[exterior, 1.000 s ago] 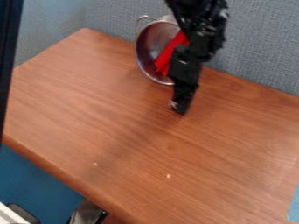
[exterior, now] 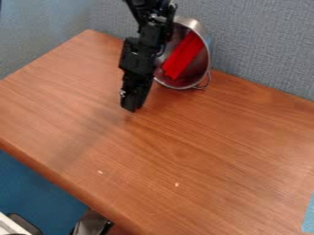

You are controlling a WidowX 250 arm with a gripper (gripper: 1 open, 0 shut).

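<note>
My black gripper [exterior: 130, 99] points down at the left side of a metal pot [exterior: 196, 76], low over the wooden table [exterior: 221, 147]; whether its fingers are apart is unclear. The pot lies tipped on its side near the back edge, its mouth facing forward, with a red cloth or object [exterior: 183, 57] inside it. The arm hides the pot's left part.
A grey fabric partition [exterior: 263, 41] stands behind the table. The front and right of the tabletop are clear apart from small white specks. Some equipment [exterior: 92, 223] shows below the table's near left edge.
My gripper has moved left across the front of the pot, from its right side to its left, uncovering more of the red object. The pot appears shifted slightly right.
</note>
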